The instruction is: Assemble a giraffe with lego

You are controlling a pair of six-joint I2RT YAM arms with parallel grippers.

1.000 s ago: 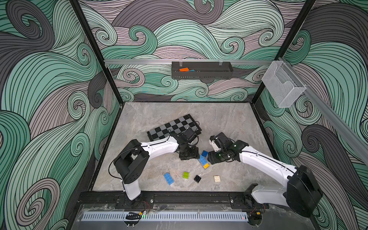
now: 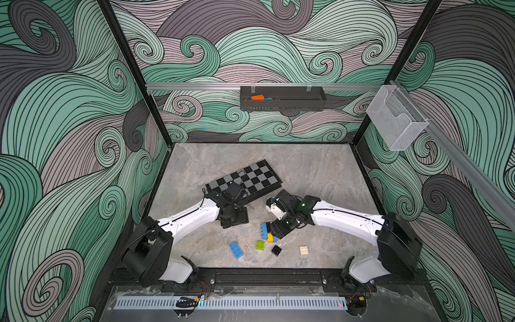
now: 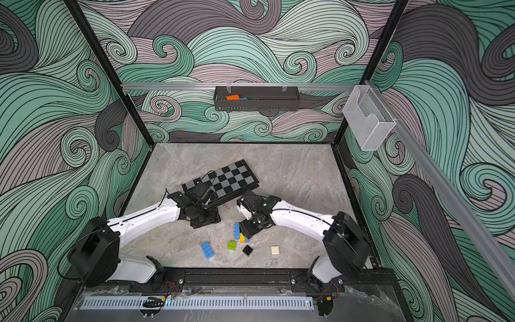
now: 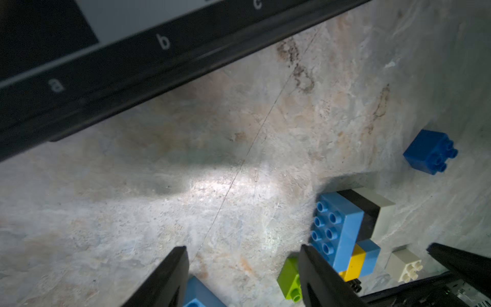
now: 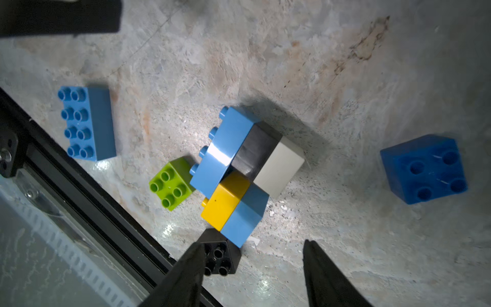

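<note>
A joined stack of bricks, light blue point(image 5: 225, 148), black point(image 5: 255, 148), white point(image 5: 280, 166), yellow point(image 5: 226, 198) and another light blue point(image 5: 246, 215), lies on its side on the table. Loose around it are a lime green brick point(image 5: 172, 183), a black brick point(image 5: 223, 250), a dark blue brick point(image 5: 423, 167), a long light blue brick point(image 5: 92, 122) and a cream brick point(image 2: 304, 250). My right gripper hangs above, fingers apart, nothing between them. Over bare table left of the stack, my left gripper is likewise open and empty.
A chessboard point(image 2: 249, 179) lies behind the left gripper. High at the back hangs a dark bin point(image 2: 284, 102) holding an orange piece; a white mesh basket point(image 2: 397, 120) is on the right. Bare table lies at the back right.
The joined stack, earlier between the grippers, now lies nearer the front, tipped on its side. My left arm has drawn back leftward; my right arm has moved left over the stack.
</note>
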